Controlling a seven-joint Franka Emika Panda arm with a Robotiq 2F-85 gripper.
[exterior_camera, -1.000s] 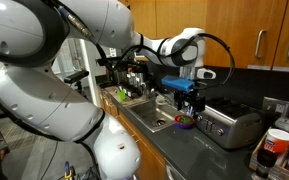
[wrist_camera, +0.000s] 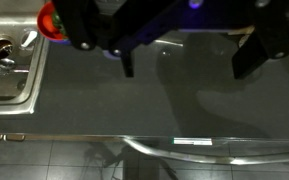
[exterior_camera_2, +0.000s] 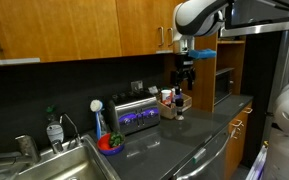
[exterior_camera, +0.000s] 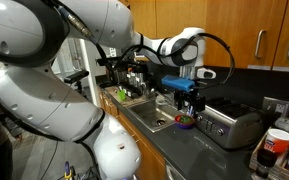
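Observation:
Above the dark counter point(exterior_camera: 179, 155), my gripper is open. In the wrist view its dark fingers point(wrist_camera: 127, 62) stand wide apart, with bare counter visible between them. A red and blue bowl point(exterior_camera_2: 109, 144) with something green in it sits by the sink's right edge. Only part of the bowl point(wrist_camera: 51, 20) shows at the upper left of the wrist view, outside the fingers. A metal toaster point(exterior_camera_2: 136, 113) stands against the back wall, right of the bowl.
The steel sink point(exterior_camera_2: 76, 166) lies left of the bowl, with a tall faucet. White and dark cups point(exterior_camera: 274, 146) stand at the right end of the counter. Below the front edge runs a metal handle point(wrist_camera: 214, 157). The middle of the counter is clear.

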